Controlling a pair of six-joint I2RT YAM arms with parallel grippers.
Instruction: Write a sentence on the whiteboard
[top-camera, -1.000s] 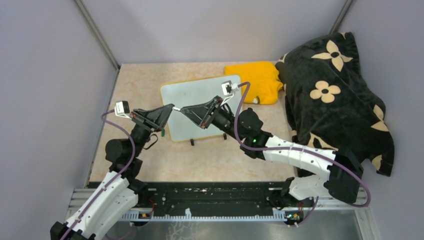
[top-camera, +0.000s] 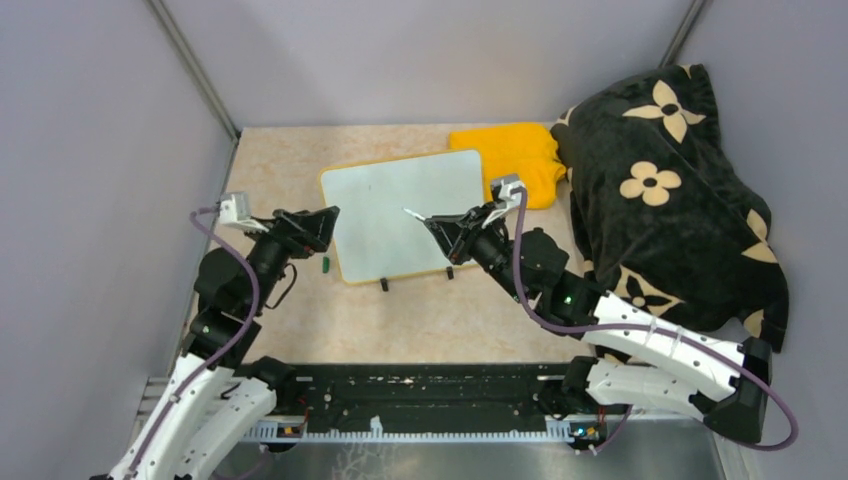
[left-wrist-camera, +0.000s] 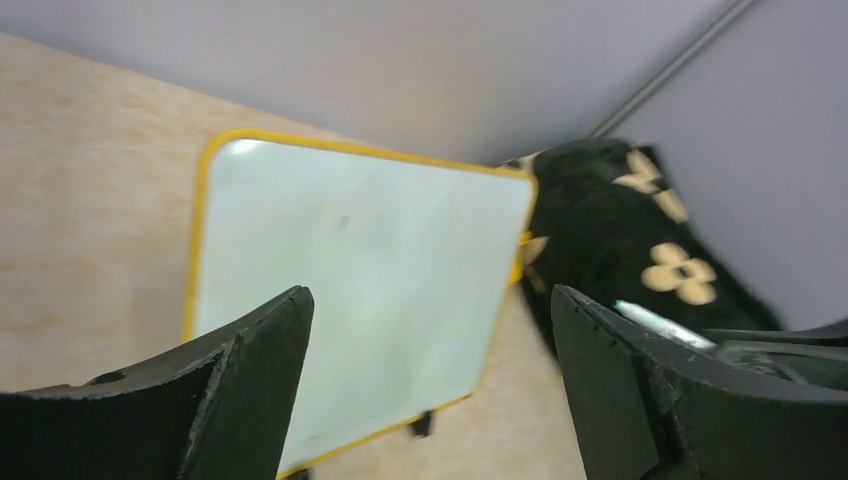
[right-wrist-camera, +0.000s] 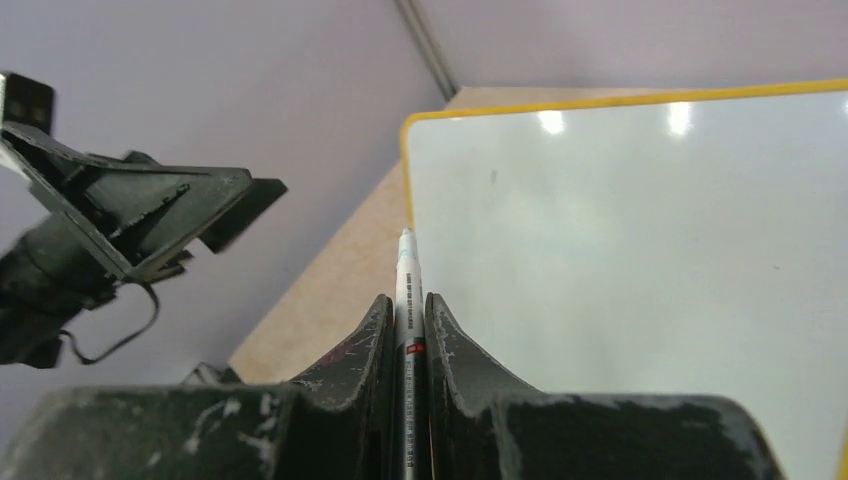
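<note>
The whiteboard, white with a yellow edge, lies on the tabletop; only a few tiny specks show on it. A slim white marker is clamped in my right gripper, its narrow end pointing out past the fingers, above the board. That end wears no cap. Over the board's left edge, my left gripper stands open. In the left wrist view nothing shows between its fingers, and the marker appears off to the right.
A small green object lies left of the board. Two black pieces sit at its lower edge. Behind it on the right is a yellow cloth, with a dark flowered cushion farther right. Bare table shows in front.
About a second ago the marker's end was at the left fingertips. Since then the right gripper has drawn away rightward with the marker, and the left has shifted slightly left.
</note>
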